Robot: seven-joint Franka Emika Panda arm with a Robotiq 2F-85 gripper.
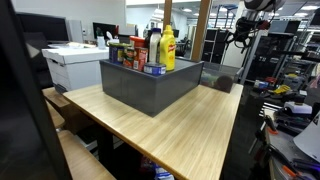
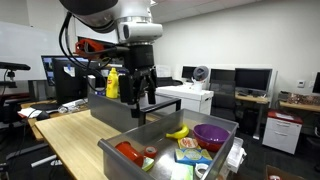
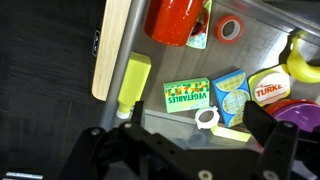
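My gripper is open above a grey bin [image 2: 119, 161], its two dark fingers wide apart with nothing between them. Below in the wrist view lie a green-and-white vegetables packet [image 3: 187, 95], a blue packet [image 3: 231, 94] and a turkey packet [image 3: 268, 87]. A yellow block [image 3: 134, 80] is by the bin's left wall, and a red cylinder [image 3: 172, 20] is at the top. On the right are a yellow banana [image 3: 301, 65] and a purple bowl [image 3: 300, 113], partly covered by a finger. From outside, the gripper [image 2: 138, 108] hangs over the bin, pointing down.
A second dark grey box [image 1: 150, 92] on the wooden table [image 1: 178, 133] carries cans and bottles, among them a yellow bottle [image 1: 168, 49]. The table's front part is bare. White cabinets [image 2: 193, 101] and monitors stand farther back.
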